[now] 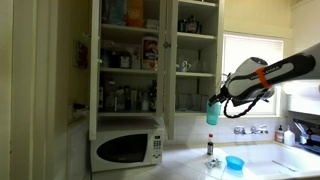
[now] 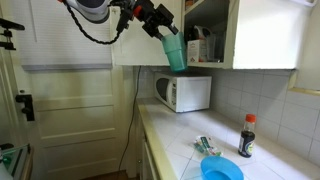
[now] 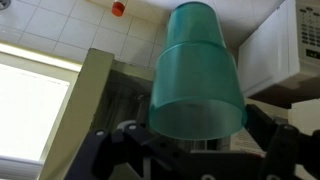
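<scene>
A translucent teal cup [image 3: 196, 75] fills the middle of the wrist view, and my gripper is shut on it with a finger at each side. From outside, the cup [image 1: 213, 113] hangs in the air below the gripper, well above the counter. The second exterior view shows the same cup [image 2: 175, 52] tilted slightly, close to the upper cabinet. A blue bowl [image 2: 220, 168] rests on the white counter. Behind it stands a dark bottle [image 2: 247, 137] with a red cap.
A white microwave [image 1: 127, 148] occupies the counter's left part. The open cabinet shelves [image 1: 195, 75] hold glasses and jars near the cup's height. A small packet [image 2: 207, 145] lies by the bowl. The sink faucet [image 1: 252, 130] is to the right.
</scene>
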